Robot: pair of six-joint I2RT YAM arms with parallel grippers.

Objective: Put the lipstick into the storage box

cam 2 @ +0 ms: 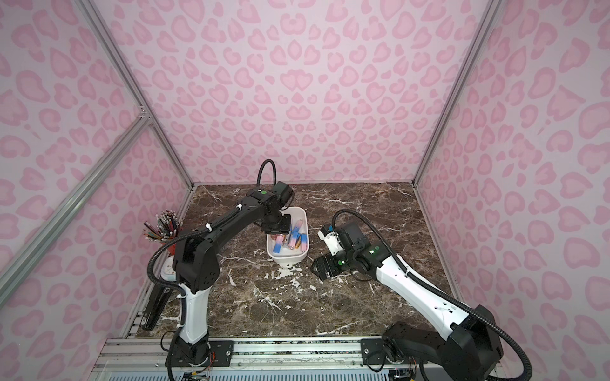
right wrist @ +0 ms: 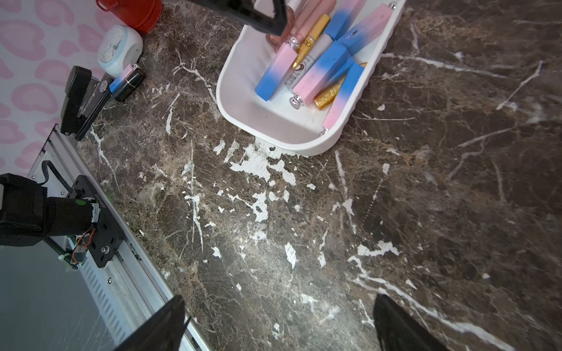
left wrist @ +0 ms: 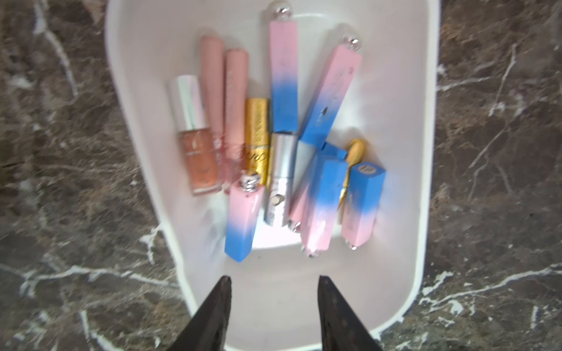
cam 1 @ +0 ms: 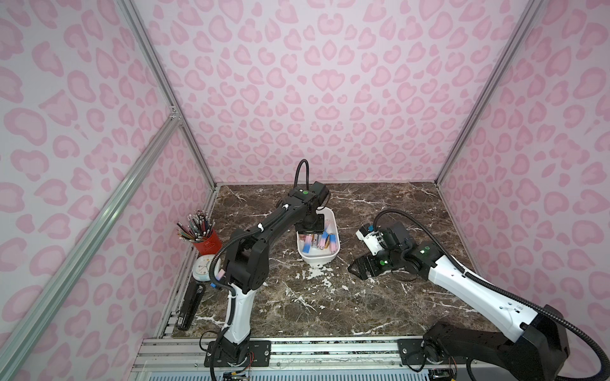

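Observation:
The white storage box (left wrist: 430, 70) holds several lipsticks and tubes. Nearest my left gripper lies a pink-and-blue lipstick (left wrist: 243, 222), flat inside the box. The left fingers stand apart over the box's front part, with nothing between them. In the right wrist view that same lipstick (right wrist: 276, 71) rests apart from the left fingers, near the box's left wall. My right gripper is open and empty, above bare table in front of the box and to its right. Another pink-and-blue item lies outside beside a black tube, at the left.
A red pen cup (cam 1: 206, 244), a white round clock (cam 1: 203, 266) and a black stapler (cam 1: 189, 306) line the left side. Bare marble table (cam 1: 298, 304) extends in front of the box and to its right.

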